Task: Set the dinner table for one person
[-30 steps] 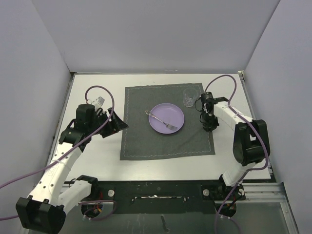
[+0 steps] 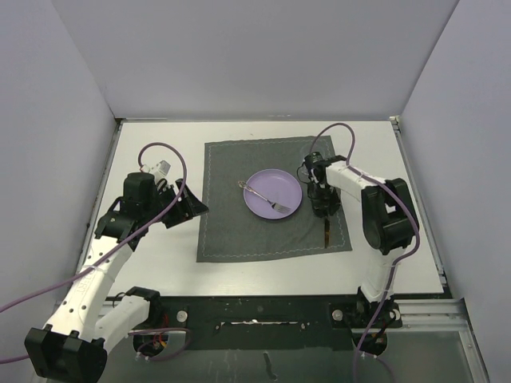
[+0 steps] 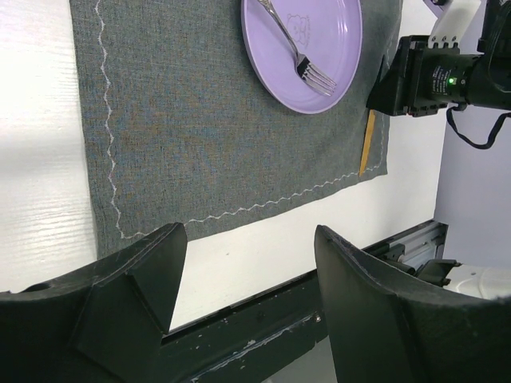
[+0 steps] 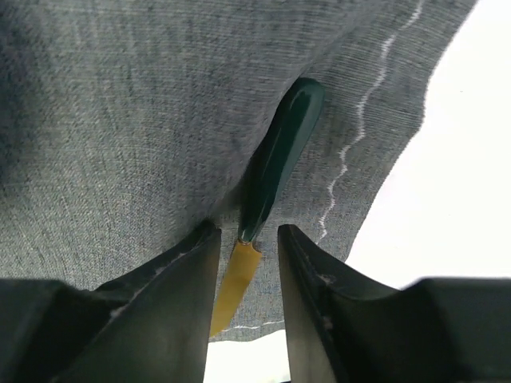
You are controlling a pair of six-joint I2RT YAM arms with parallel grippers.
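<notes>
A knife with a dark green handle (image 4: 279, 155) and golden blade lies on the dark grey placemat (image 2: 231, 235), right of the purple plate (image 2: 279, 182). In the right wrist view, my right gripper is parted around it near where handle meets blade, with gaps on both sides. From the top, only the blade (image 2: 326, 234) shows below that gripper. A fork (image 2: 262, 196) rests slantwise on the plate. My left gripper is open and empty, over the mat's left edge in the top view.
A clear glass (image 2: 304, 162) near the mat's upper right is largely hidden behind the right arm. Bare white table (image 2: 172, 247) surrounds the mat. A dark rail (image 2: 239, 307) runs along the front edge.
The right gripper has moved left from the mat's right edge, bringing the knife onto the mat. Its fingers, earlier closed on the handle, have parted. The left arm has stayed put.
</notes>
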